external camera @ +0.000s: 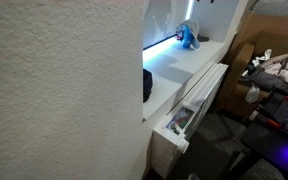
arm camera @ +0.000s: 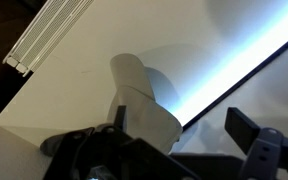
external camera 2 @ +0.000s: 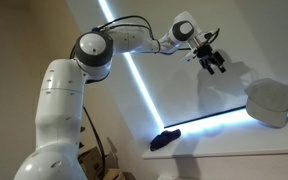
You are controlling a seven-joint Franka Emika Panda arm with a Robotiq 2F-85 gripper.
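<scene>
A pale grey cap (external camera 2: 270, 98) rests on the white ledge (external camera 2: 234, 143), against the lit wall strip, at the right of exterior view 2. Up and to its left hangs my gripper (external camera 2: 215, 68), clear of both cap and ledge. From the wrist, the gripper looks open, its dark fingers wide apart. A pale rounded object (arm camera: 149, 118), apparently the cap, shows below and between them, partly covered by the left finger. Exterior view 1 shows a blue-and-grey item (external camera: 187, 38) at the ledge's far end.
Dark cloth (external camera 2: 165, 138) lies on the ledge left of the cap. Below the ledge, a white drawer (external camera: 172, 138) stands pulled out with small things inside. A dark table (external camera: 276, 146) and a brown sofa (external camera: 246, 55) are at the right. Much of the ledge is bare.
</scene>
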